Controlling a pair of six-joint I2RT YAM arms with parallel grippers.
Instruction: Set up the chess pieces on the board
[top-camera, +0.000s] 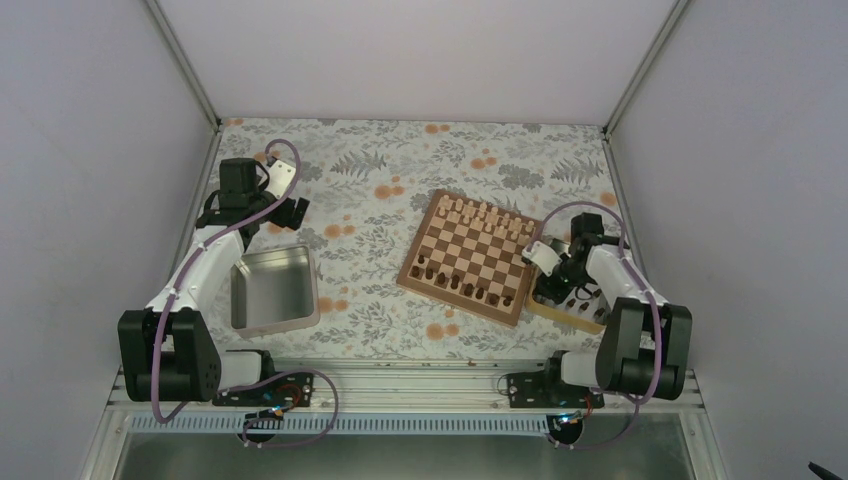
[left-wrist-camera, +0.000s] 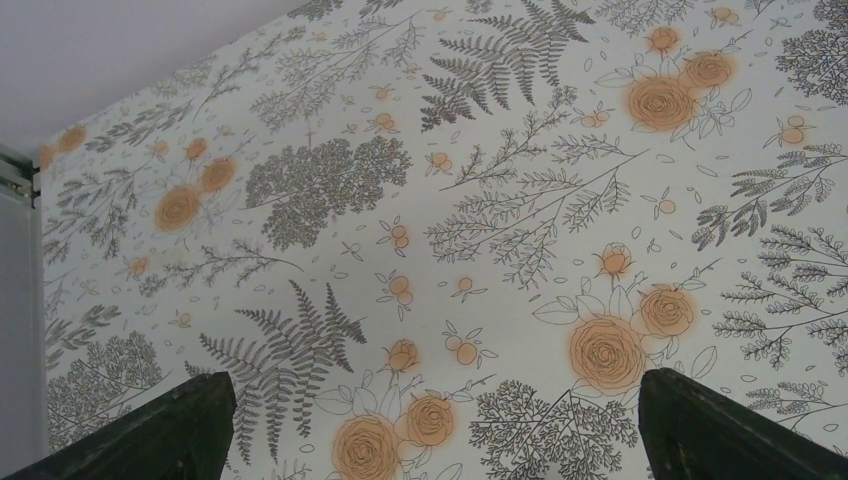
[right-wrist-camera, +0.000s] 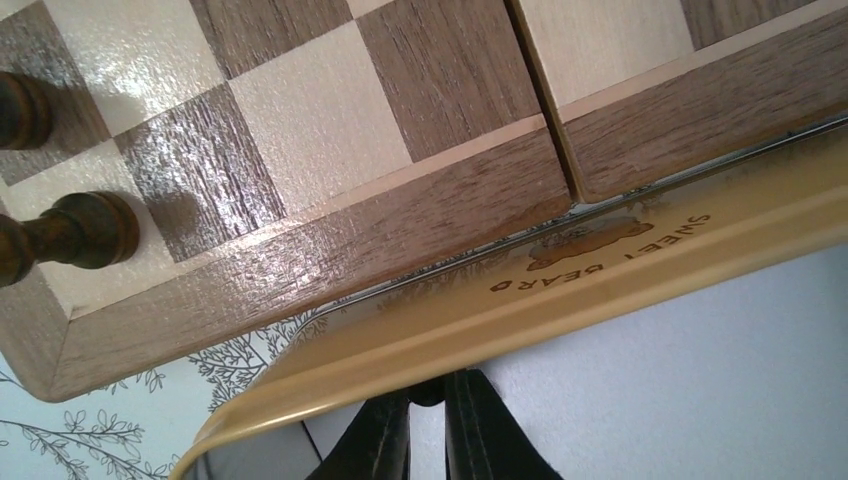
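Note:
The brown chessboard (top-camera: 469, 252) lies right of centre, a row of dark pieces along its near side and light pieces (top-camera: 487, 217) along its far side. At its right edge, my right gripper is over the yellow-rimmed tray (top-camera: 566, 319), shut on a small dark chess piece (right-wrist-camera: 427, 392). Only the round end of that piece shows between the fingers, so its kind cannot be told. Several dark pieces (top-camera: 584, 307) lie in the tray, partly hidden by the arm. Far to the left, my left gripper hangs open above bare tablecloth.
The tray's wall (right-wrist-camera: 560, 330) stands close against the board's edge. An empty metal tray (top-camera: 273, 291) sits below the left arm. Patterned tablecloth lies free between that tray and the board, and behind the board.

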